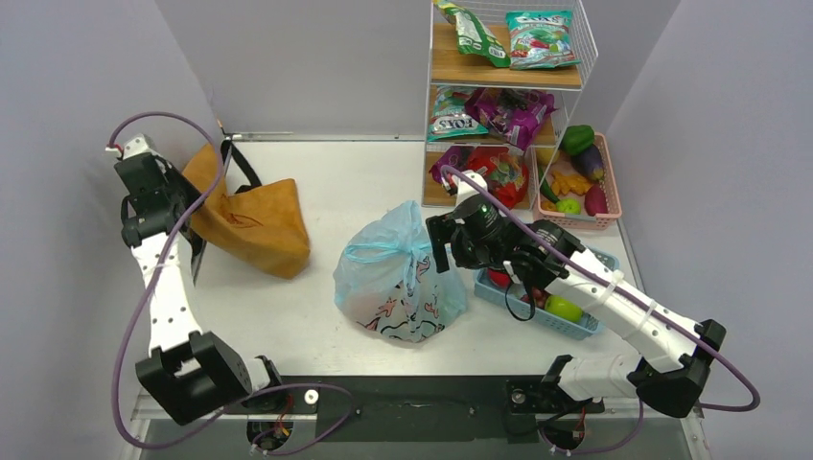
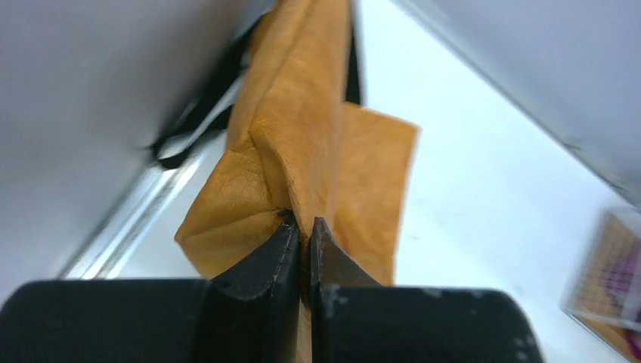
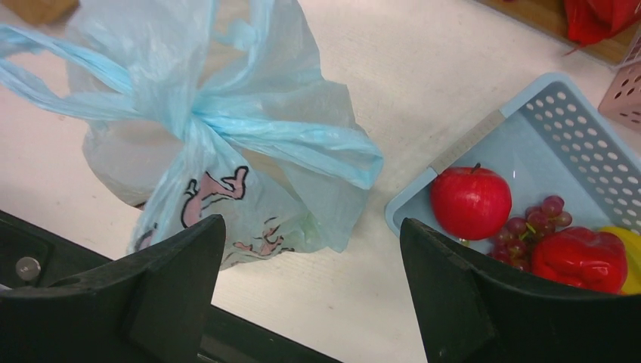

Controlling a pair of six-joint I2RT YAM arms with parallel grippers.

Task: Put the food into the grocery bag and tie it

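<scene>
A pale blue plastic grocery bag (image 1: 398, 287) stands at mid-table, its neck drawn together in a knot with loose ends spread out, and bulky contents inside. On the left lies a tan-orange bag (image 1: 254, 230) with black straps. My left gripper is shut on a fold of this tan bag (image 2: 302, 144), which bunches up between the fingers. Beside the plastic bag (image 3: 249, 151), my right gripper hangs open with nothing between its fingers, the knot ahead and to its left.
A blue basket (image 3: 461, 147) holding a red apple (image 3: 470, 202), grapes (image 3: 529, 227) and a red pepper (image 3: 582, 259) sits on the right, partly under the right arm. Behind stand a snack rack (image 1: 505, 81) and a pink produce basket (image 1: 614, 192). Table between the two bags is clear.
</scene>
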